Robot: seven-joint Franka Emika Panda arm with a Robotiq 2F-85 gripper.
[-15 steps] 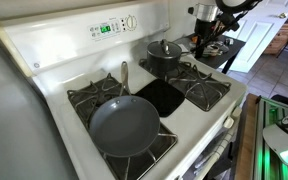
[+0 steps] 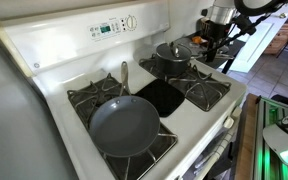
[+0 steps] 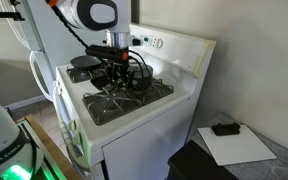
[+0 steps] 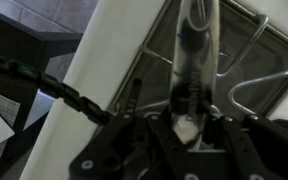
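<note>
My gripper (image 2: 207,54) hangs low over the right-hand side of the stove, to the right of a lidded pot (image 2: 172,60). In the wrist view the gripper is shut, and a shiny pale strip (image 4: 195,60) with small lettering runs up from it. Whether that strip lies between the fingers or only in front of them, I cannot tell. A dark frying pan (image 2: 125,126) rests on the left burners, its handle towards the back panel. Seen from the second exterior view, the arm hides part of the pot (image 3: 136,75).
The white stove (image 3: 129,125) has bare black grates (image 2: 206,92) at the front right and a flat dark plate (image 2: 164,97) in the middle. A raised control panel (image 2: 94,32) closes off the back. White paper (image 3: 237,147) lies beyond the stove's side.
The arm and gripper have shifted to the right, along with the pot. The pot has shifted slightly to the right; the frying pan has stayed where it was.
</note>
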